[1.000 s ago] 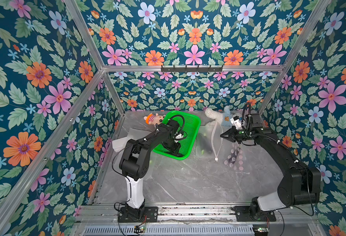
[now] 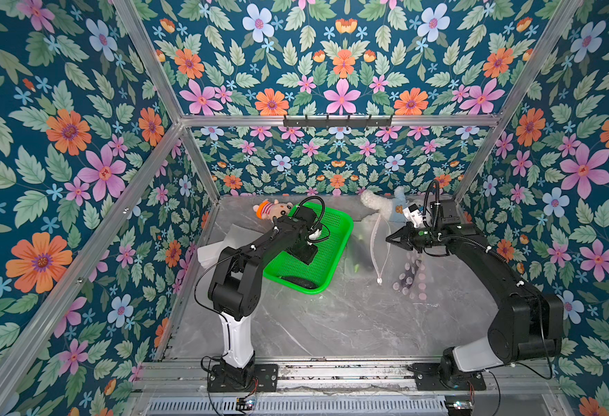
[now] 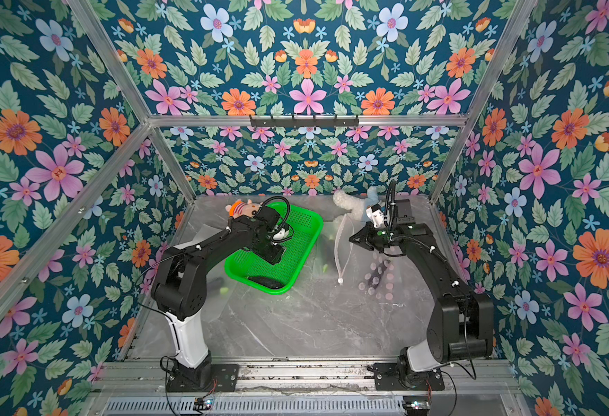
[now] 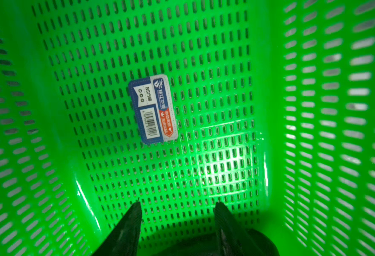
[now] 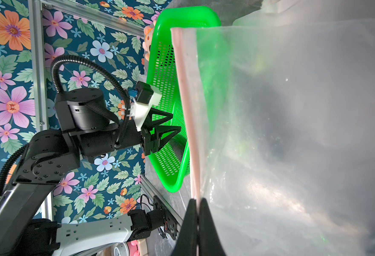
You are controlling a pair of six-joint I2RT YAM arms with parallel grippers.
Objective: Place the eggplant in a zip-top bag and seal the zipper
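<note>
The dark eggplant (image 2: pixel 297 282) lies at the front end of the green basket (image 2: pixel 339 249). My left gripper is inside the basket above it, fingers parted over a dark rounded shape at the bottom of the left wrist view. The translucent zip bag (image 5: pixel 289 128) lies right of the basket in the top views, its zipper strip and white slider (image 2: pixel 379 280) visible. My right gripper is shut at the bag's zipper edge; whether film is between its tips is unclear.
Plush toys (image 2: pixel 270 210) sit at the back. White sheets lie left of the basket. A dotted item (image 2: pixel 412 277) lies right of the bag. The front of the table is fairly clear.
The basket has shifted toward the front, and my left gripper has risen slightly, uncovering more of the eggplant in the top left view. The right arm and bag have shifted very slightly left.
</note>
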